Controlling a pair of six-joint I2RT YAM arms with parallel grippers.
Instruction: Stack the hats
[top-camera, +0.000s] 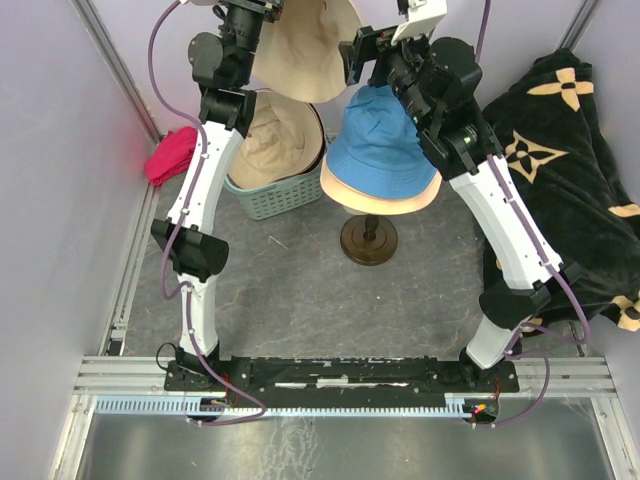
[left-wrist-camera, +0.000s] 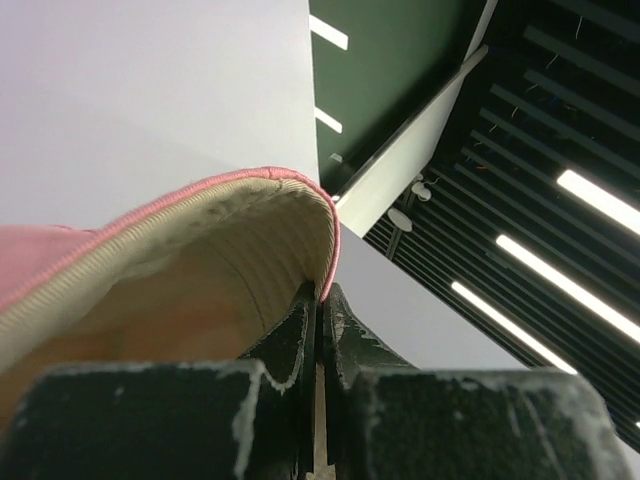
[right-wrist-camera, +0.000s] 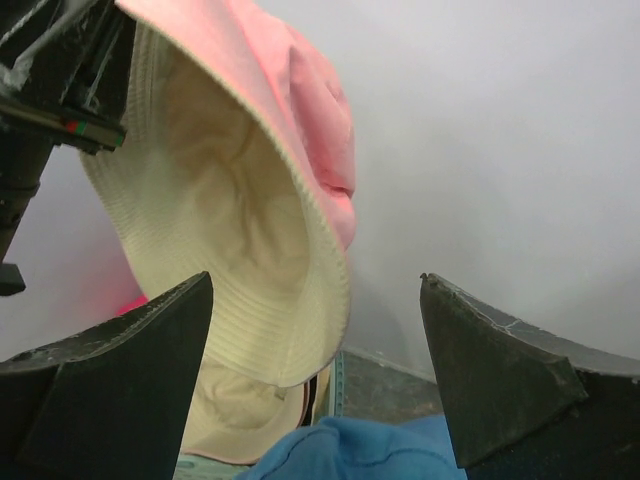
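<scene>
A hat with a pink outside and cream lining (right-wrist-camera: 222, 210) hangs in the air. My left gripper is shut on its brim edge. From above, its cream inside (top-camera: 305, 55) shows at the top of the view, left of the stand. A blue hat (top-camera: 378, 145) over a peach brim (top-camera: 378, 198) sits on a stand with a round brown base (top-camera: 368, 240). Above the blue hat's far side is my right gripper (top-camera: 352, 62), open and empty. In the right wrist view the pink hat's loose brim lies beyond the open fingers (right-wrist-camera: 155, 375), apart from them.
Behind and left stands a grey-green basket (top-camera: 270, 200) holding a cream-lined hat (top-camera: 270, 145). A pink-red cloth (top-camera: 170, 155) lies by the left wall. A dark patterned blanket (top-camera: 560, 200) covers the right side. The front floor is clear.
</scene>
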